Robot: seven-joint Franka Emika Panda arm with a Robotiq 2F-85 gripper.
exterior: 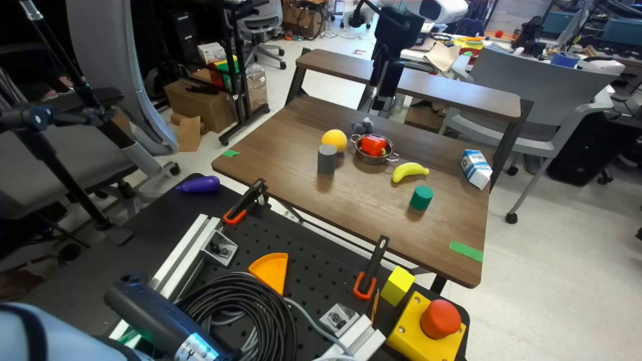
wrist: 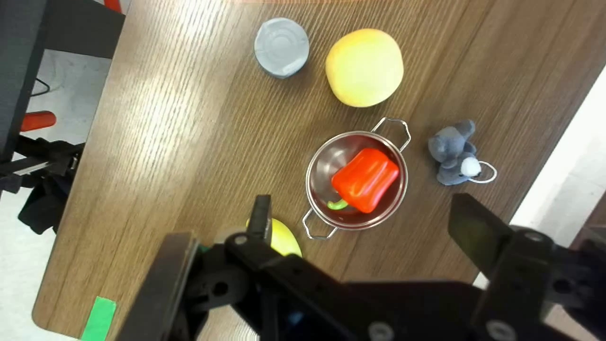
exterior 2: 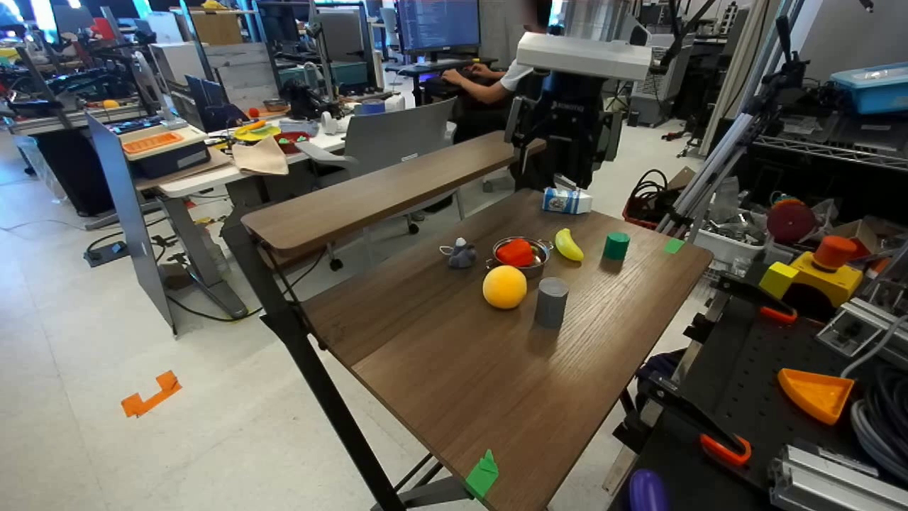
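A red pepper (wrist: 365, 179) with a green stem lies inside a small steel pot (wrist: 319, 165) with two wire handles. Above the table hangs my gripper, its fingers wide apart and nothing between them; in the wrist view the pot appears partly between and beyond them. An orange-yellow ball (exterior: 334, 140) rests on the table close to the pot, beside a grey cylinder (exterior: 326, 159). On the pot's other side lies a yellow banana (exterior: 410, 172), partly covered by a finger in the wrist view. A grey plush mouse (wrist: 452, 150) sits near the pot.
A green cylinder (exterior: 422, 197) stands past the banana. The blue-white carton (exterior: 476, 168) lies by the table's edge, near the raised shelf (exterior: 457, 88). Bare wood fills the table's left part in exterior view 1.
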